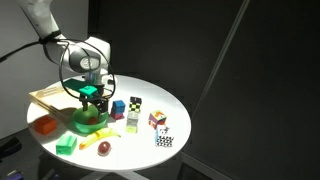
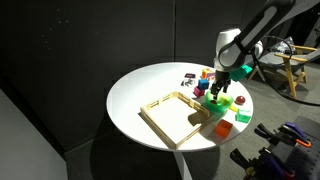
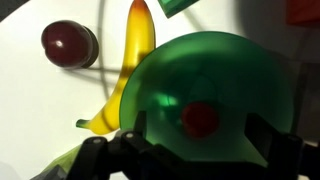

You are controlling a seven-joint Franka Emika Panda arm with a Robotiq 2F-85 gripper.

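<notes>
A green bowl (image 3: 165, 65) fills the middle of the wrist view, with a small round red object (image 3: 199, 119) lying inside it. My gripper is open over the bowl, its dark fingers spread to either side of the red object in that view. Nothing is visibly held. From the first exterior view, the gripper (image 1: 96, 103) points down at the bowl (image 1: 90, 128). The exact height of the fingertips above the bowl's floor cannot be told.
Beside the bowl lie a yellow banana (image 3: 138, 45) and a dark red ball (image 3: 68, 44). A green block (image 1: 66, 145) and an orange-red block (image 1: 45, 125) sit near the front edge. A wooden tray (image 2: 150, 107) stands nearby; several patterned blocks lie beyond. Part of the table's far side is clear.
</notes>
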